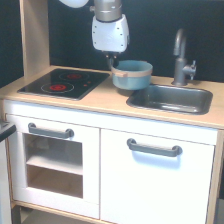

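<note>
A blue-grey pot (133,80) is over the counter's back part, at the left end of the sink (172,98); whether its base touches the counter cannot be told. It looks roughly upright, with a light tan handle at its left side. The white robot hand comes down from above, and my gripper (112,64) meets the pot at that left side, apparently shut on the handle. The fingertips are small and dark here, so their grip shows only roughly.
The black stovetop (65,84) is bare, to the left of the pot. A grey faucet (181,60) rises behind the empty-looking sink. A wooden side panel (36,40) bounds the left; the cabinet door (150,180) below is closed.
</note>
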